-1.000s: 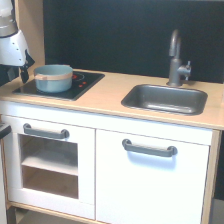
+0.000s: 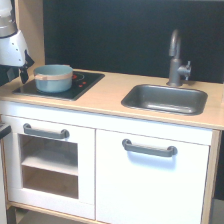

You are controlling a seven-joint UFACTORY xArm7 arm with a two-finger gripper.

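Observation:
At the top left, the gripper hangs beside a blue-grey pot with a pinkish band, which sits on the black stovetop. The gripper is small and dark in this view, so whether it is open or shut, or touching the pot, is unclear.
A wooden counter holds a metal sink with a grey tap at the right. White cabinets with grey handles are below, one with an open shelf. The counter between stove and sink is clear.

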